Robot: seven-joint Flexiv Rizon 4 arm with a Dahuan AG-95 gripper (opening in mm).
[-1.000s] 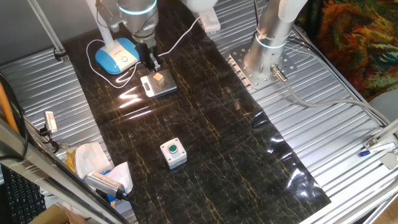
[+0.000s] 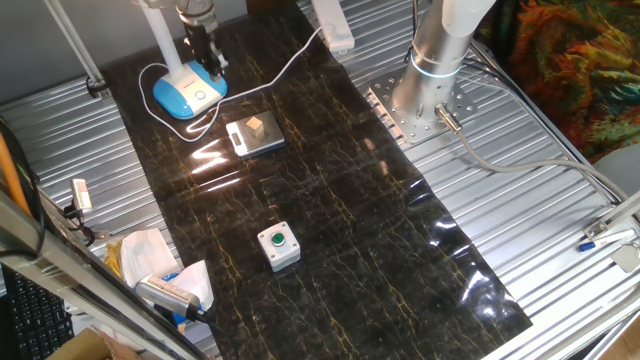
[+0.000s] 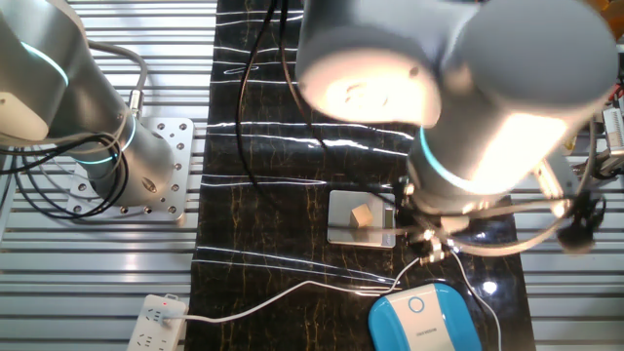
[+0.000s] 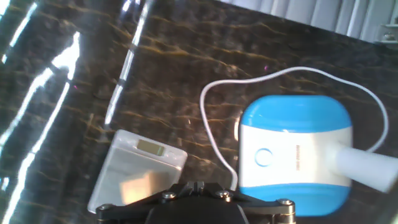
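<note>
A small wooden block rests on the plate of a digital scale. In the wrist view the block is blurred at the lower left, on the scale with its small display. My gripper hangs above the base of the blue-and-white lamp, apart from the block and scale. At the bottom of the wrist view, the gripper appears shut, its dark fingers together and nothing visible between them.
A white cable runs past the lamp to a power strip. Nearer the front stands a white box with a green button. Bags and a hair-dryer-like tool lie at the left edge. Much of the dark mat is clear.
My gripper has risen away from the scale and moved toward the lamp at the back left. The block has stayed on the scale.
</note>
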